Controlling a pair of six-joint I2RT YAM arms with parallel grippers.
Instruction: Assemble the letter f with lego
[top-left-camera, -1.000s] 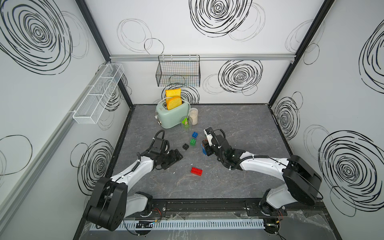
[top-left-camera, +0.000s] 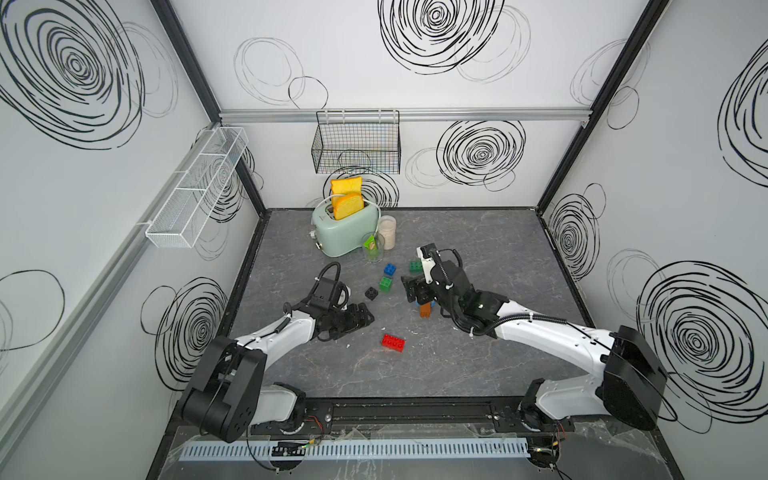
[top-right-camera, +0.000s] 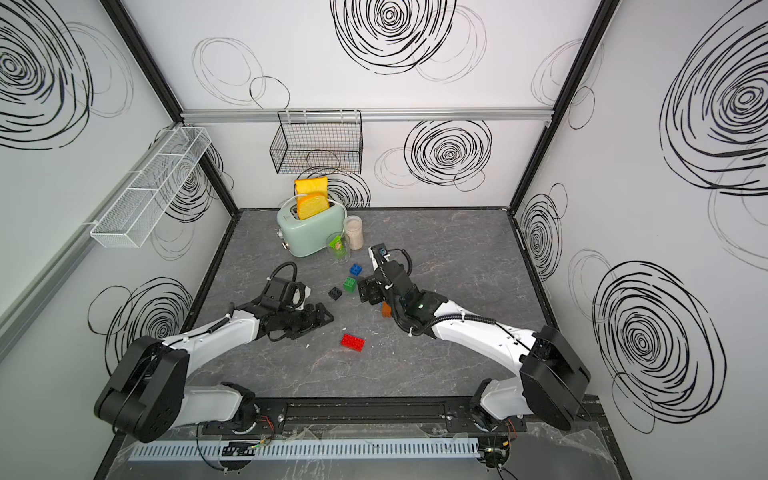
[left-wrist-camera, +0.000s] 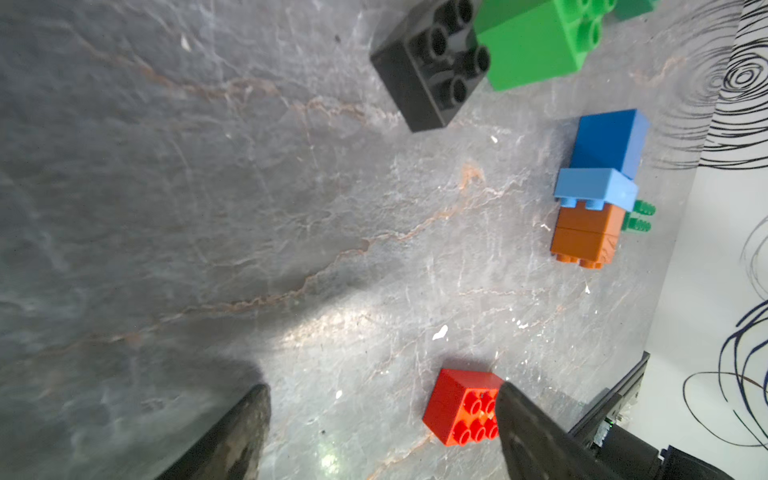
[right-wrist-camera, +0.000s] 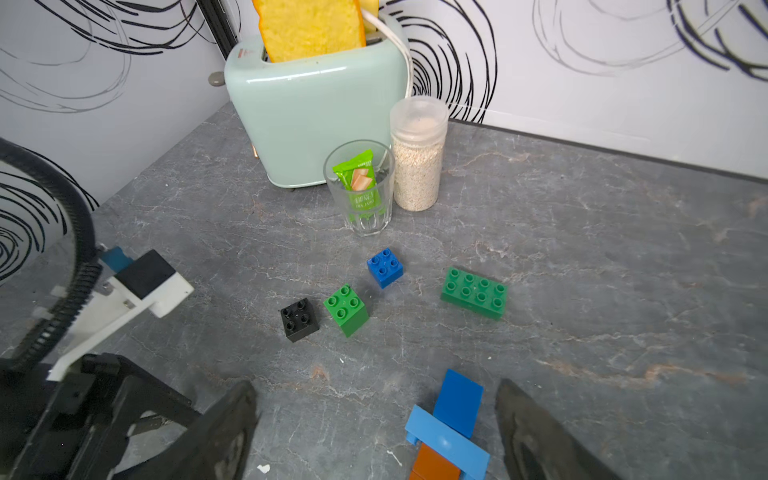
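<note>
A dark blue, light blue and orange brick assembly (right-wrist-camera: 446, 438) lies on the table, low in the right wrist view. My right gripper is open above that area, the assembly seen between its fingers and apart from them. Left of it, my left gripper also stands open and empty over bare table. The red brick (left-wrist-camera: 464, 406) lies to the right of the left gripper. Loose on the table are a black brick (right-wrist-camera: 299, 320), a bright green brick (right-wrist-camera: 346, 310), a small blue brick (right-wrist-camera: 385, 268) and a longer dark green brick (right-wrist-camera: 473, 293).
A mint toaster (right-wrist-camera: 320, 112) with yellow toast stands at the back. Beside it are a glass (right-wrist-camera: 360, 208) holding a green packet and a jar (right-wrist-camera: 417, 172) of grains. Wire baskets hang on the walls. The table's back right is clear.
The left gripper has moved slightly right. The red brick is unmoved.
</note>
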